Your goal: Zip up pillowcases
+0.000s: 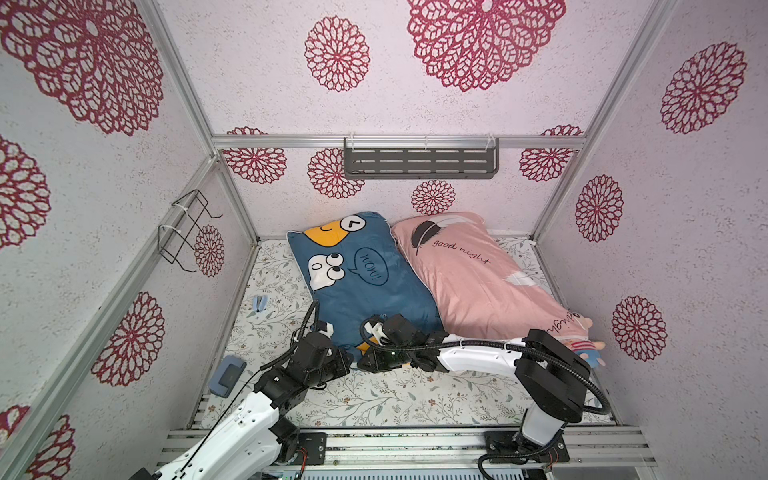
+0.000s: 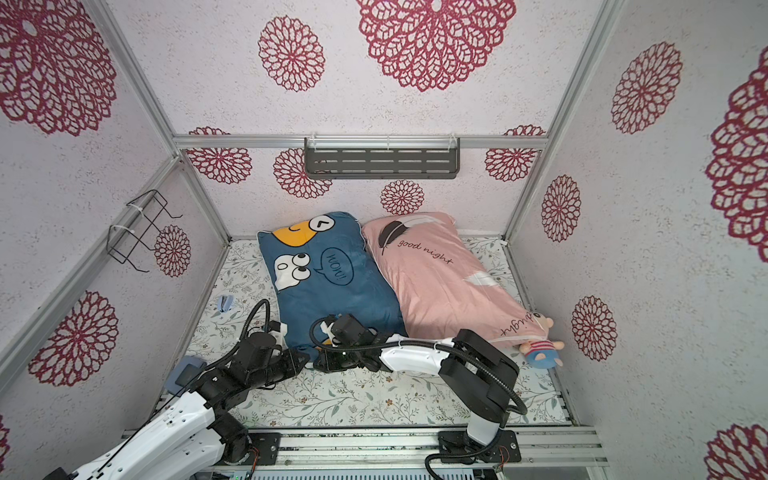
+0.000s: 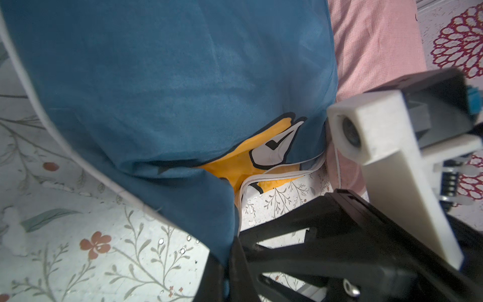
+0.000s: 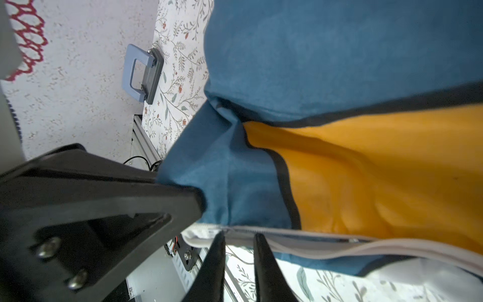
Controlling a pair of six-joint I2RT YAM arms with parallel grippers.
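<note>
The blue pillowcase (image 1: 364,288) with cartoon faces lies beside the pink pillowcase (image 1: 472,280). At its near edge my left gripper is shut on the folded blue corner, where a white zipper (image 3: 274,173) runs along the opening. My right gripper (image 1: 368,364) is just right of it at that same edge. In the right wrist view its dark fingers (image 4: 216,266) reach to the white zipper strip, with blue and orange fabric behind. How far they are open is unclear.
A blue-grey hole punch (image 1: 226,374) and a small pale blue item (image 1: 258,302) lie at the left. A toy (image 2: 541,352) sits at the right under the pink pillowcase. Wire rack and shelf hang on the walls.
</note>
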